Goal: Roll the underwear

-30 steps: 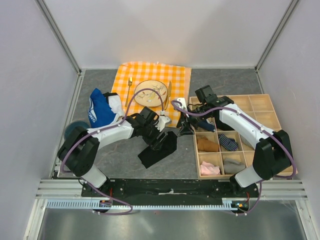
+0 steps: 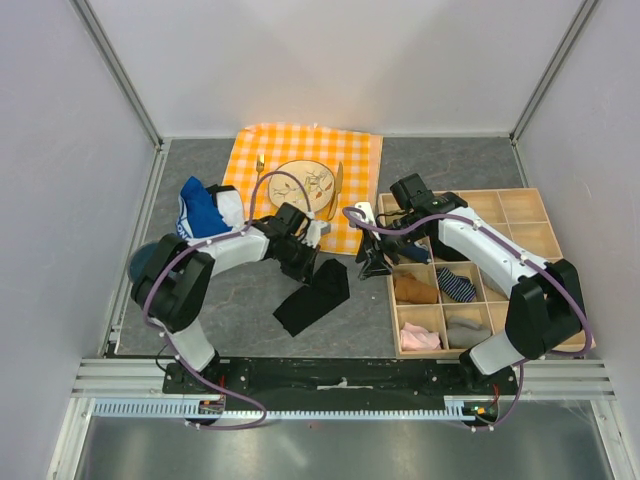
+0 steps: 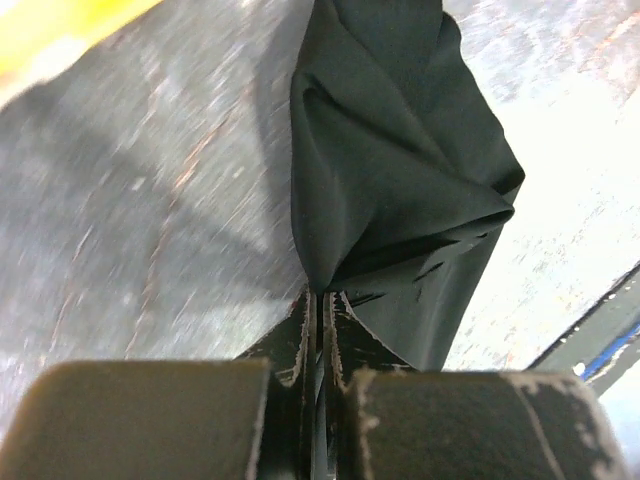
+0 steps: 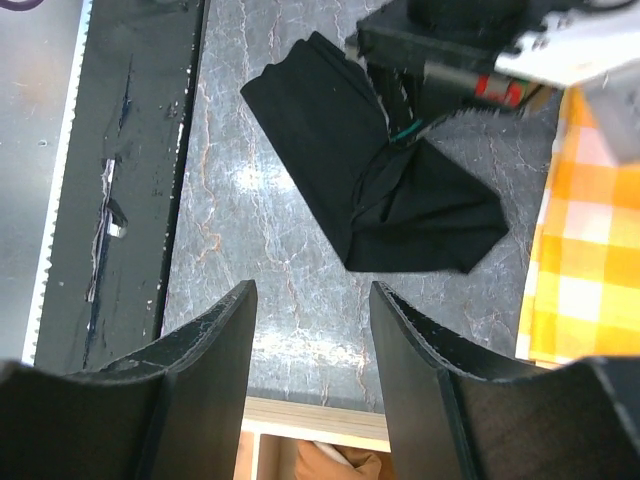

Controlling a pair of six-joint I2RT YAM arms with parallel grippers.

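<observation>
Black underwear (image 2: 306, 310) lies on the grey floor below the checked cloth, its upper part folded and bunched, as the left wrist view (image 3: 400, 180) also shows. My left gripper is shut on a pinched fold of it. My right gripper stands open near the edge of the wooden organizer, with the underwear (image 4: 320, 150) in front of it and nothing between its fingers.
The wooden organizer (image 2: 420, 325) with folded clothes fills the right side. An orange checked cloth (image 2: 250, 150) holds a plate, knife and fork at the back. A blue-and-white fabric pile (image 2: 200, 210) lies at left. Bare floor surrounds the underwear.
My left gripper has moved slightly left, and the underwear has shifted a little to the left with it. The right arm looks unchanged.
</observation>
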